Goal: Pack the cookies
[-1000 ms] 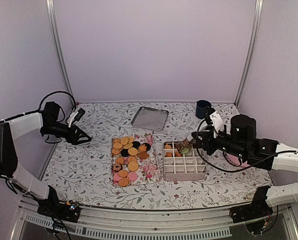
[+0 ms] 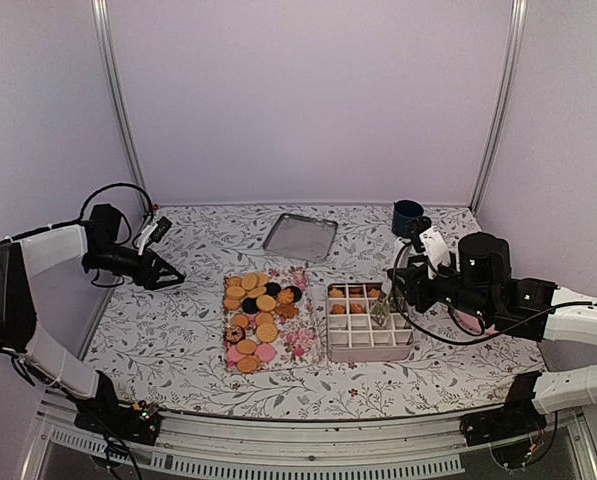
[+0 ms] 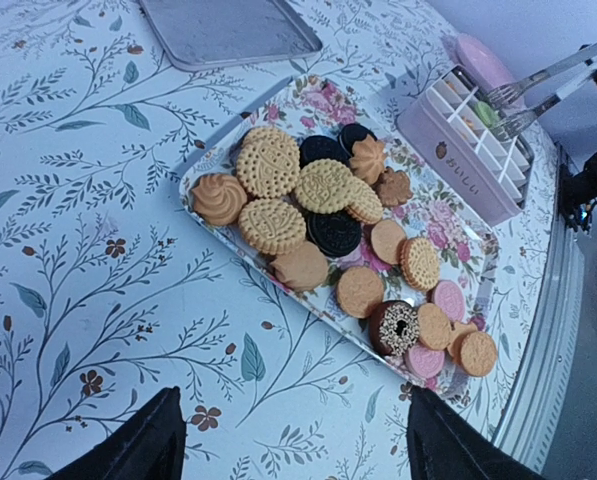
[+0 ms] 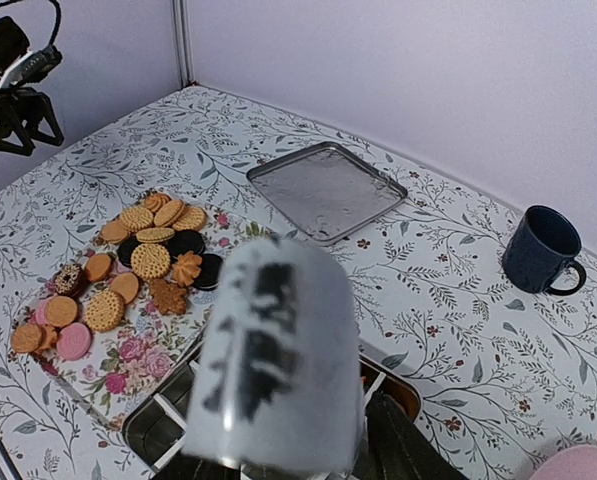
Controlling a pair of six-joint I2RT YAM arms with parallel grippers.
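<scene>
Assorted cookies (image 2: 266, 332) lie on a floral tray (image 3: 456, 228) left of centre. To its right stands a pink box (image 2: 368, 354) with a white divider grid; brown cookies (image 2: 354, 308) sit in some of its back-left cells. My right gripper (image 2: 406, 285) is letting go of metal tongs (image 3: 526, 105), whose two arms stand apart over the box. I cannot make out a cookie between their tips. A large blurred pale part of the tongs (image 4: 278, 350) hides much of the box in the right wrist view. My left gripper is open and empty, at the far left.
An empty grey metal tray (image 2: 300, 237) lies behind the cookies. The dark blue mug (image 4: 542, 250) stands at the back right, and a pink plate (image 4: 580, 465) lies right of the box. Left of the cookies the tablecloth is clear.
The tongs have swung from the box's back cells towards its front and now point more steeply down. Brownish colour seen near their tips earlier no longer shows. My left arm is still.
</scene>
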